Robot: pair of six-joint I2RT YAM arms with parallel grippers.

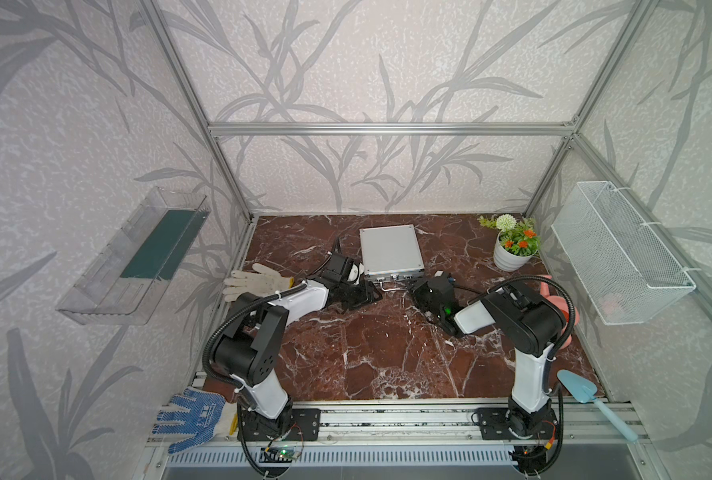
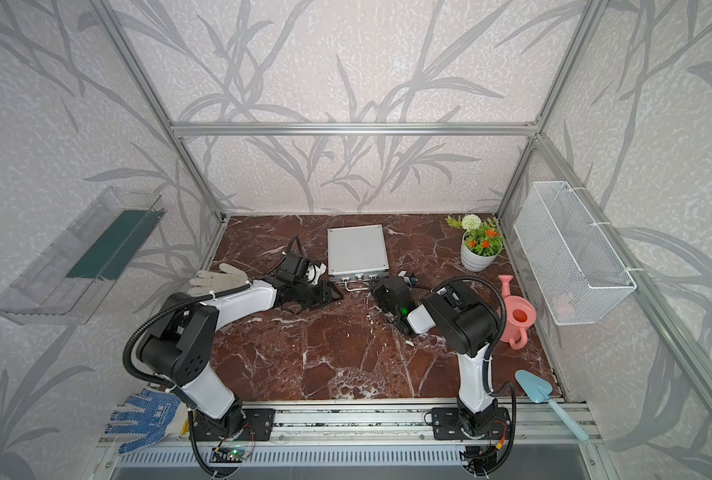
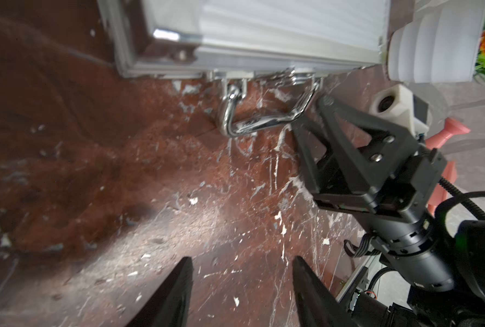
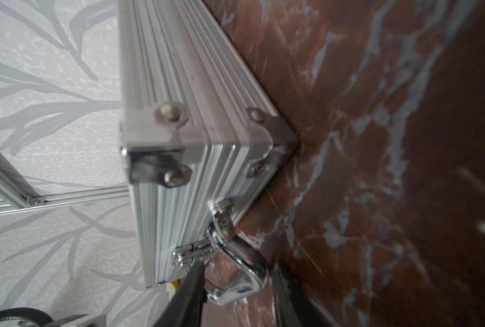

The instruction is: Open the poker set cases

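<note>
The silver aluminium case [image 1: 391, 246] lies closed on the marble-patterned table [image 1: 387, 352], its chrome handle [image 3: 258, 122] toward the front. My right gripper is at the right part of that handle, shut on it, as far as the right wrist view shows. My left gripper stands open in front of the case's left end, with only table between its fingers. A latch [image 4: 190, 250] shows on the case's front face beside the handle.
A potted plant [image 1: 514, 244] stands back right, a pink watering can [image 2: 515, 320] at right. A pale glove [image 1: 252, 284] lies at left. Wire baskets [image 1: 619, 248] hang on both side walls. The front middle is clear.
</note>
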